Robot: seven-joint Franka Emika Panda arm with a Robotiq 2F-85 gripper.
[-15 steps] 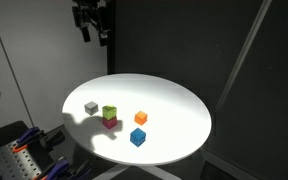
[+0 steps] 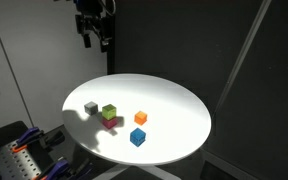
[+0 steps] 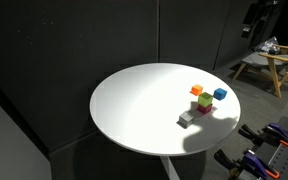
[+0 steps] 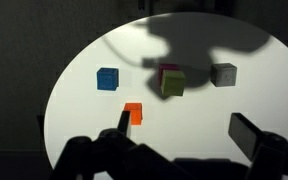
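My gripper (image 2: 96, 42) hangs high above the white round table, its two fingers spread wide with nothing between them. The dark fingers also show at the bottom of the wrist view. A green cube (image 2: 109, 112) sits on top of a pink cube (image 2: 110, 123). To their left in exterior view 1 is a grey cube (image 2: 91, 107). An orange cube (image 2: 141, 118) and a blue cube (image 2: 138, 137) stand apart on the other side. From above, the green cube (image 4: 172, 83) partly covers the pink cube (image 4: 168, 70).
The white table (image 3: 134, 100) is bare over its far half, away from the cubes. A wooden chair (image 3: 274, 68) stands behind it in exterior view 2. A metal pegboard with purple-and-orange clamps is beside the table's near left edge in exterior view 1.
In exterior view 1 the gripper has shifted or turned very slightly, its left finger a little further right. The cubes have stayed where they were.
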